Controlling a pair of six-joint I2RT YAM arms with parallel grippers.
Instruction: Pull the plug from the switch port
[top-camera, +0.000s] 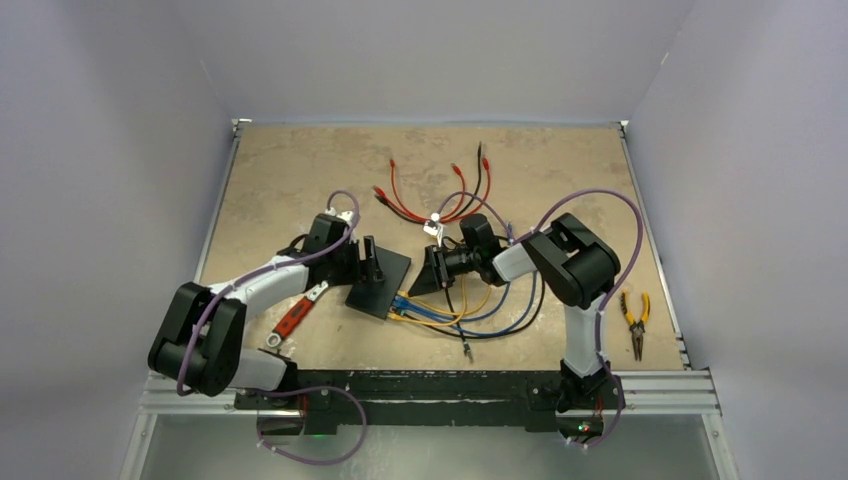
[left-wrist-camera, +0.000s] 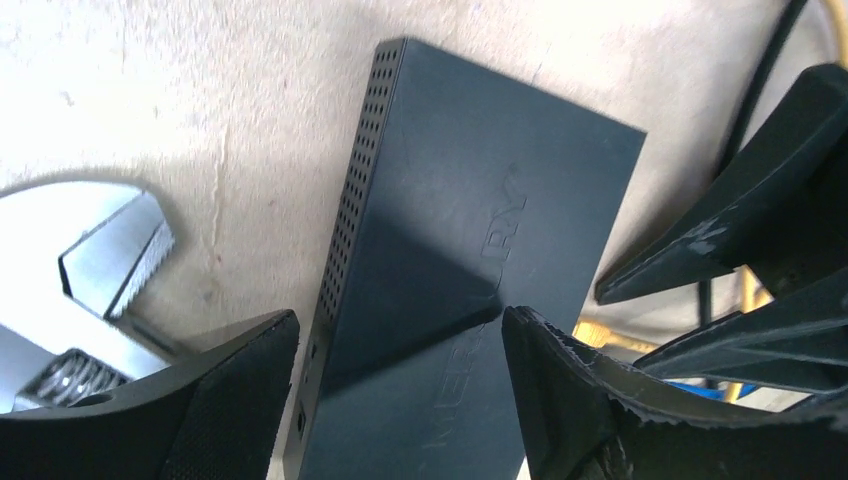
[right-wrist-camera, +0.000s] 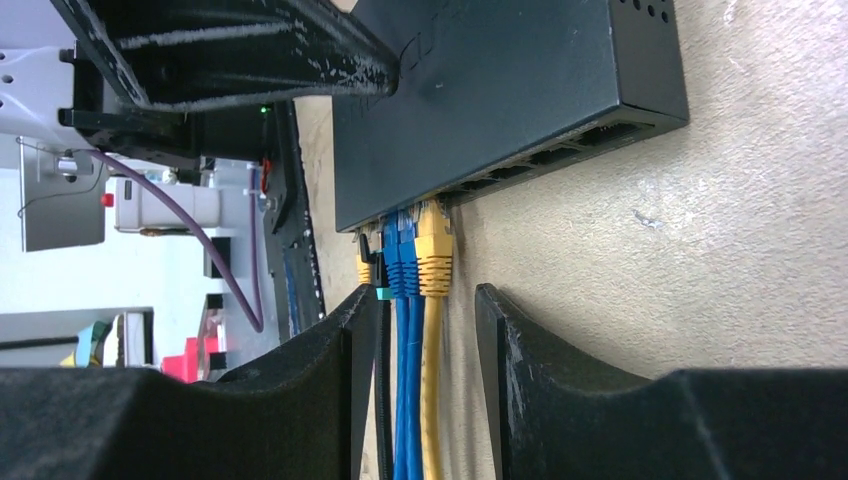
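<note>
The black network switch (top-camera: 379, 284) lies flat and turned on the table. My left gripper is shut on its left part, one finger by the vented side and the other touching the top face. In the right wrist view, yellow (right-wrist-camera: 434, 245) and blue plugs (right-wrist-camera: 400, 255) sit side by side in the switch's ports, their cables running toward my right gripper. That gripper's fingers are apart around the plug row's near end, nothing clamped between them. A second yellow plug (right-wrist-camera: 363, 262) shows farther along the row.
An orange-handled wrench (top-camera: 295, 315) lies beside the left arm. Red and black cables (top-camera: 450, 205) rest at the back, pliers (top-camera: 636, 322) at the far right. A loose cable end (top-camera: 468, 351) lies in front. Several ports beside the near yellow plug are empty.
</note>
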